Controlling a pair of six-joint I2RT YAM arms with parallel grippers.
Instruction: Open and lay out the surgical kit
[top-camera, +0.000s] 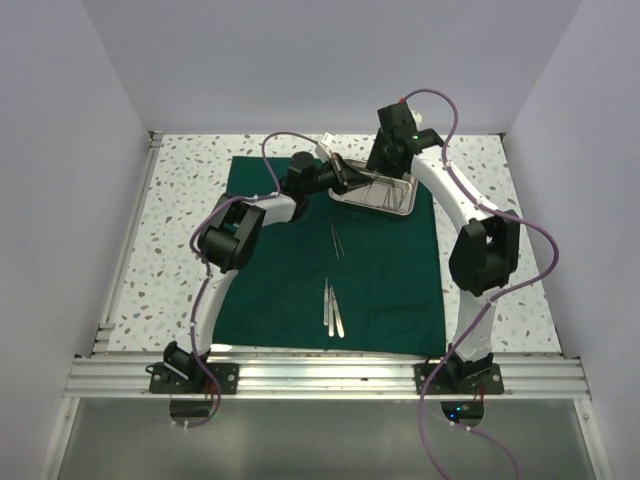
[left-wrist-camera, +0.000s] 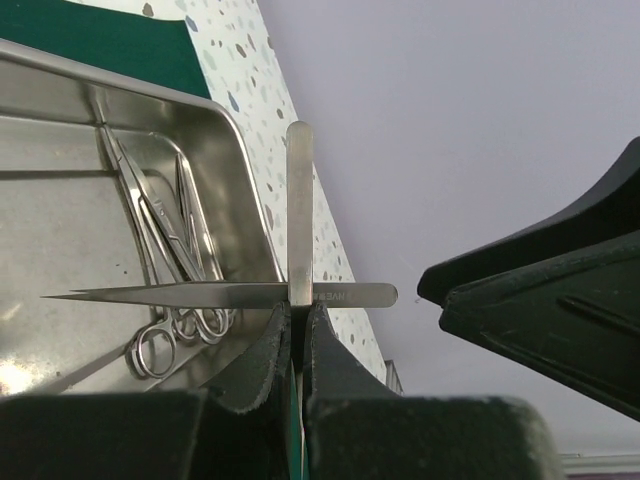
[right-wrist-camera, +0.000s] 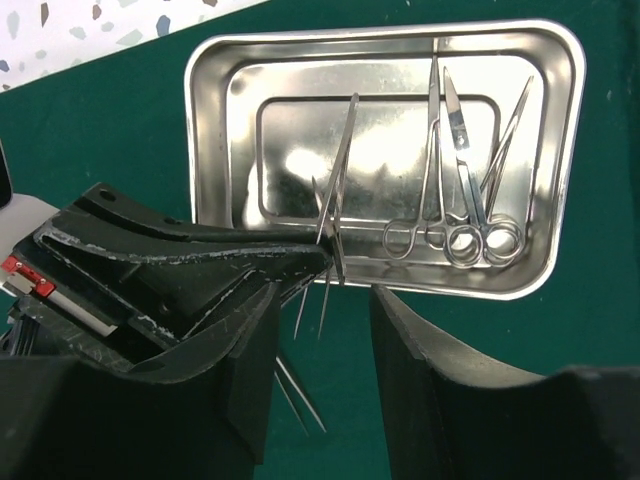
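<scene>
My left gripper is shut on steel tweezers, held over the tray's front edge. In the left wrist view, one slim piece (left-wrist-camera: 300, 200) stands up from its fingertips and a pointed one (left-wrist-camera: 180, 294) crosses it sideways; whether both are gripped cannot be told. My right gripper is open, its fingers spread to either side of the tweezers (right-wrist-camera: 345, 150) in its own view, with no contact visible. The metal tray (right-wrist-camera: 570, 150) still holds scissors (right-wrist-camera: 465, 180), a ring-handled clamp (right-wrist-camera: 433, 170) and another ring-handled tool (right-wrist-camera: 510, 140).
On the green cloth (top-camera: 280, 300) lie thin tweezers (top-camera: 337, 240) in front of the tray and several slim handles (top-camera: 331, 308) near the front. The cloth is bare around them. Both arms come close together above the tray.
</scene>
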